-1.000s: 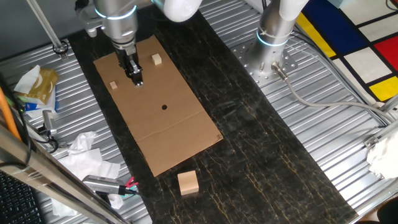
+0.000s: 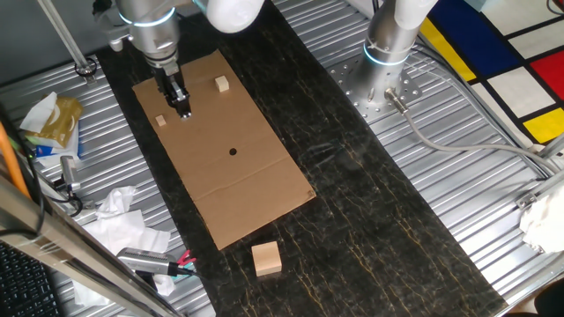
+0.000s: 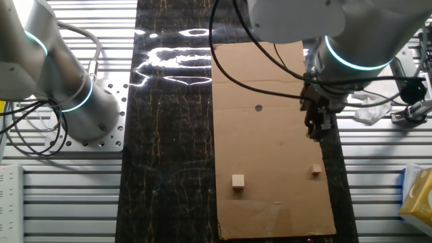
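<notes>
My gripper (image 2: 185, 115) points down above the brown cardboard sheet (image 2: 220, 172), between two small wooden blocks. Its fingertips look near each other, but the gap is too small to judge; no object shows at them. The smallest block (image 2: 160, 120) lies to the gripper's left in exterior view 1, near the sheet's edge. A medium block (image 2: 222, 84) sits on the sheet to the upper right. The largest block (image 2: 266, 258) rests on the dark marbled tabletop, off the sheet. In exterior view 2 the gripper (image 3: 316, 137) appears dark, above the smallest block (image 3: 316, 169) and right of the medium block (image 3: 237, 181).
A dark round spot (image 2: 233, 151) marks the cardboard. The robot's base (image 2: 374, 84) stands right of the dark tabletop (image 2: 352, 216). White papers (image 2: 119, 229) and a tissue pack (image 2: 58, 123) lie at the left. Much of the sheet is bare.
My gripper has shifted a little to the left in exterior view 1, towards the smallest block. The blocks and the cardboard have stayed put.
</notes>
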